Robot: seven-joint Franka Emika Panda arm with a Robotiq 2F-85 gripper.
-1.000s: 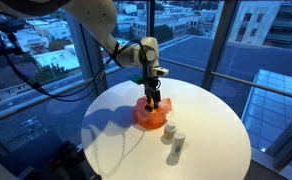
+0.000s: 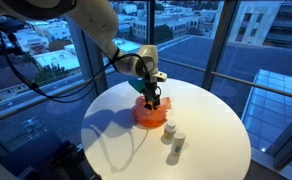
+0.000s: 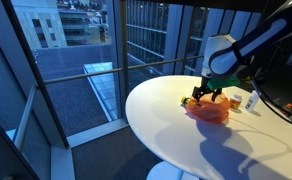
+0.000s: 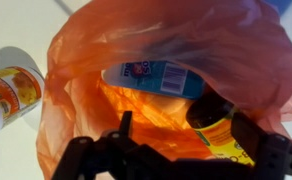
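Note:
An orange plastic bag (image 2: 146, 117) sits on the round white table, its mouth spread wide in the wrist view. Inside lies a blue bottle (image 4: 151, 76) with a barcode label. A yellow bottle (image 4: 224, 138) with a black cap is at the bag's right side, close to my right finger (image 4: 248, 136). My gripper stands open over the bag, its fingers apart. The black cap and part of the yellow body lie between and beyond the fingers; whether a finger touches the bottle cannot be told.
A white-lidded jar (image 4: 13, 93) with an orange label stands left of the bag in the wrist view. In exterior view 1, a small jar (image 2: 170, 130) and a white bottle (image 2: 178, 144) stand near the bag. The table's right side (image 2: 216, 125) is clear.
The gripper has shifted and turned slightly over the bag. The yellow thing that showed beneath the gripper earlier is now mostly out of sight in exterior view 1.

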